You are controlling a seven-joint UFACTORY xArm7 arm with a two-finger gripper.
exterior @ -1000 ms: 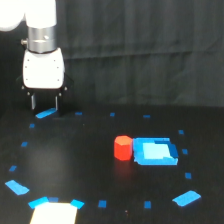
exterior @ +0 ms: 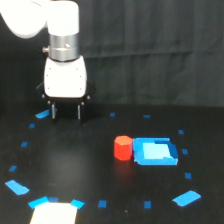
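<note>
Beside a blue tray-like piece (exterior: 178, 148) with a pale inside, a red hexagonal block (exterior: 122, 148) rests on the dark table, close to the tray's left side. My gripper (exterior: 66, 117) hangs at the upper left, pointing down, well away from both. Its two dark fingers stand apart and nothing shows between them.
Small blue marks dot the dark table (exterior: 75, 160), with larger light-blue patches (exterior: 16, 187) near its edges. A cream-coloured shape (exterior: 55, 214) lies at the bottom left. Between gripper and block the surface looks clear.
My gripper has moved right and a little lower in the view. The red block and the blue tray have stayed where they were.
</note>
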